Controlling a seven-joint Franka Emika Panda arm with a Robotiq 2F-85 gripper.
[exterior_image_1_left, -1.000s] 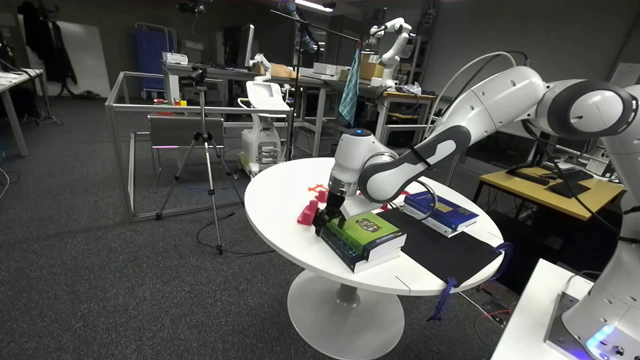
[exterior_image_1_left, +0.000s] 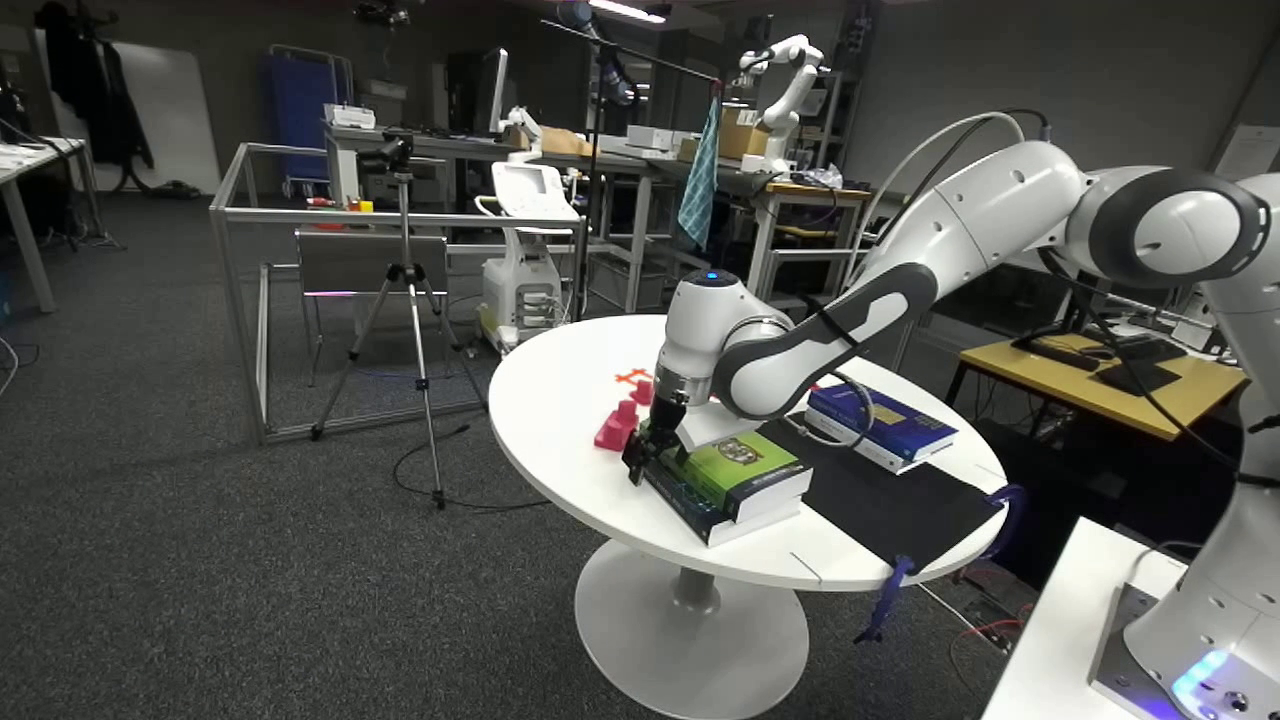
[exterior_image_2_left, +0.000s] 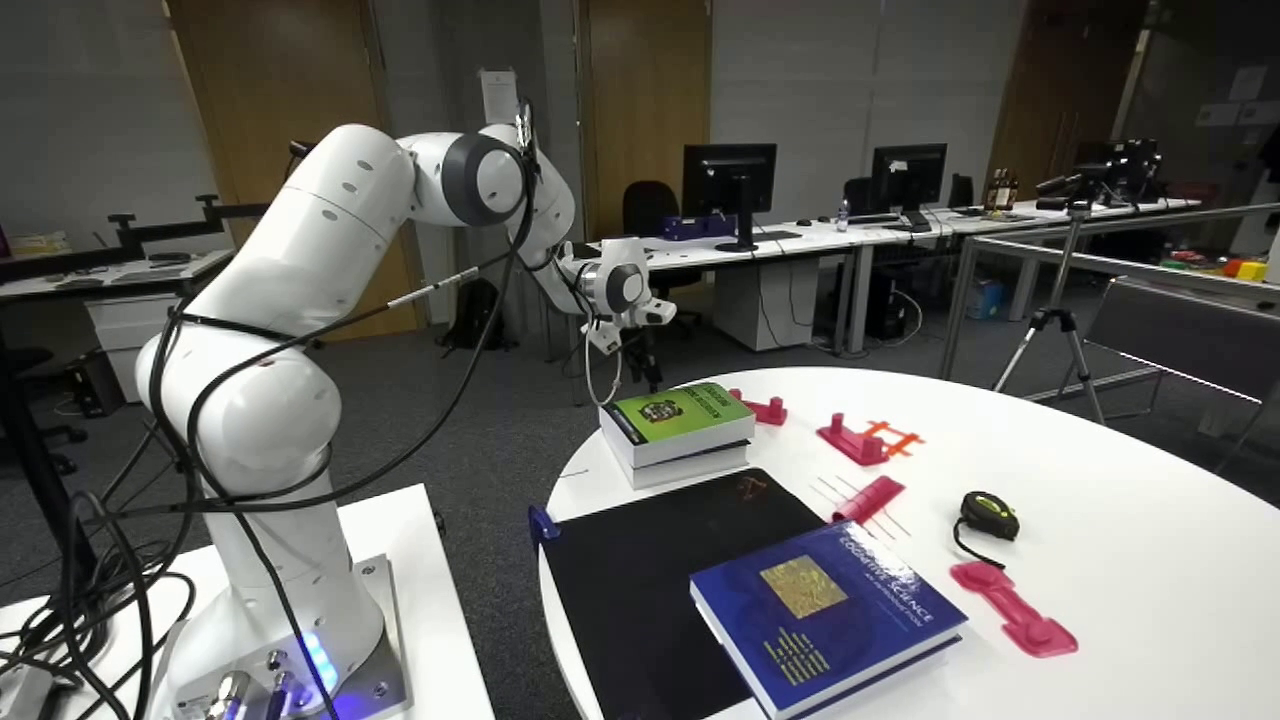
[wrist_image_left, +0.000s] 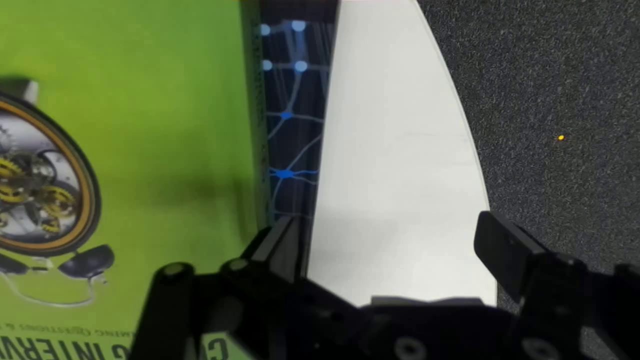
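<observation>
A thick green book (exterior_image_1_left: 746, 462) lies on top of a dark book (exterior_image_1_left: 684, 494) with blue lines on its cover, near the table's edge. The dark book (wrist_image_left: 295, 120) sticks out from under the green book (wrist_image_left: 180, 120) as a narrow strip in the wrist view. My gripper is open with its fingers wide apart. Its left finger (wrist_image_left: 285, 243) overlaps the strip of dark cover, while the right finger (wrist_image_left: 504, 246) appears over the table's rim. Only bare white table shows between them. In exterior view 1 the gripper (exterior_image_1_left: 651, 452) is low at the books' far left corner; contact cannot be told.
A blue book (exterior_image_2_left: 828, 612) lies on another book, partly over a black mat (exterior_image_2_left: 648, 600). Red plastic parts (exterior_image_2_left: 854, 442) and a tape measure (exterior_image_2_left: 988, 515) are spread on the round white table (exterior_image_2_left: 1116, 528). The table's far side has free room.
My gripper has come down a little and shifted slightly left in exterior view 1. The stacked books look unmoved.
</observation>
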